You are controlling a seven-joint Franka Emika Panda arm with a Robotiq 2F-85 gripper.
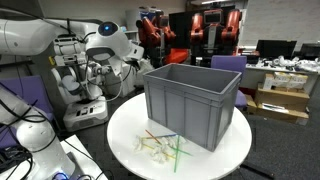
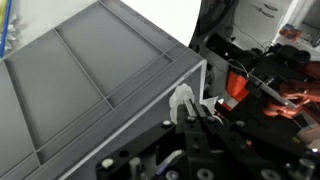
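Observation:
In the exterior view my gripper (image 1: 145, 66) hangs above the table, by the top left edge of a large grey bin (image 1: 185, 105). The wrist view shows the ribbed side of the grey bin (image 2: 95, 75) running diagonally beneath. A crumpled white piece (image 2: 181, 97) shows at the tips of my gripper, which is shut on it. On the round white table (image 1: 128, 118), in front of the bin, lie several crumpled white pieces (image 1: 156, 147) and thin coloured sticks (image 1: 178, 155). The bin's floor is hidden.
A purple chair (image 1: 230, 64) and cardboard boxes (image 1: 284, 101) stand behind the table. Red-and-black equipment (image 2: 262, 85) lies beyond the bin's rim in the wrist view. The front of the white table has free room.

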